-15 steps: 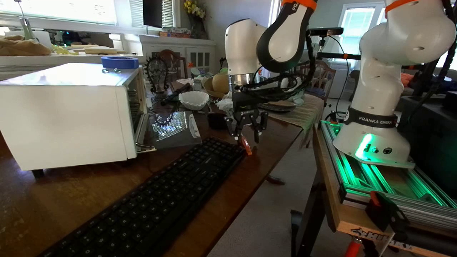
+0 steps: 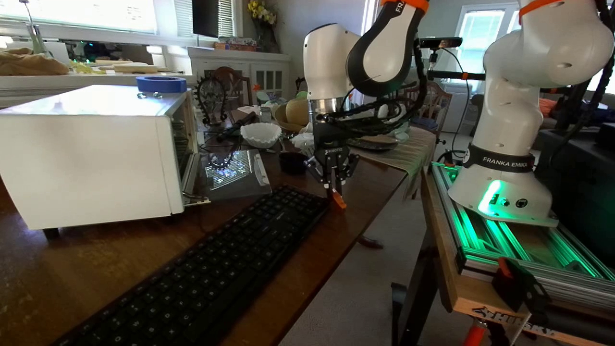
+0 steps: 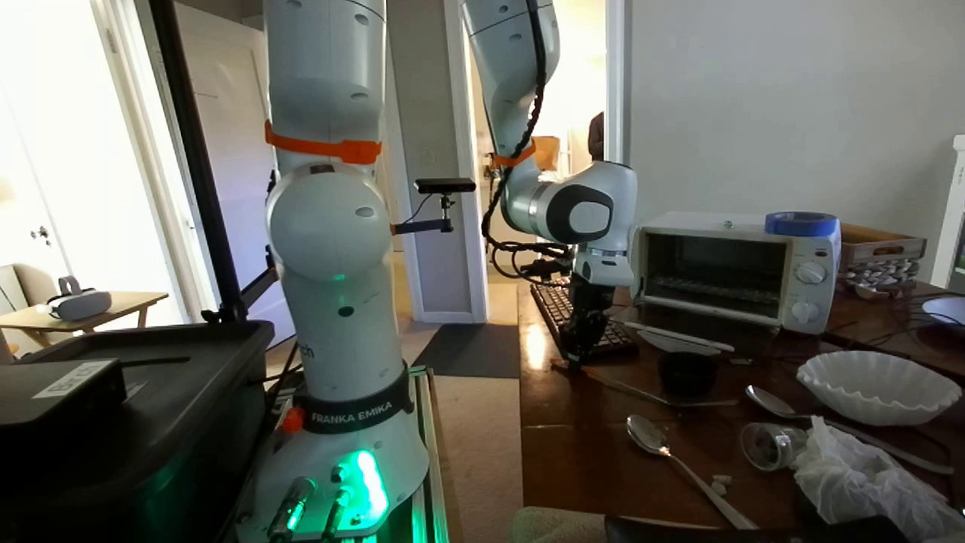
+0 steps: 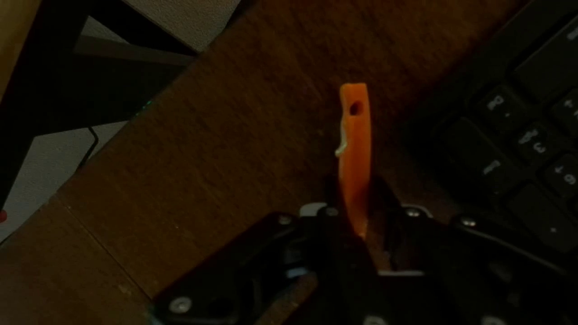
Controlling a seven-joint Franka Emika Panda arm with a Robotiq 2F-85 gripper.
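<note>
An orange strip-shaped handle [image 4: 356,141] with a small hole near its end lies between the fingers of my gripper in the wrist view. The fingers are closed on its sides. From exterior view 1, the gripper [image 2: 335,191] points down at the table just past the keyboard's end, with the orange handle [image 2: 338,200] sticking out at its fingertips. Exterior view 2 has the gripper [image 3: 577,356] low over the table; the handle is mostly hidden there. Whether the handle touches the tabletop, I cannot tell.
A black keyboard [image 2: 230,262] lies close beside the gripper. The white toaster oven [image 3: 715,271] has its door down; a dark cup [image 3: 687,372], a spoon [image 3: 647,435] and a white fluted bowl [image 3: 877,385] occupy the table. The table's edge is near.
The gripper has gone from open to shut around the orange handle. The handle has shifted slightly to the right in exterior view 1; the arm has barely moved.
</note>
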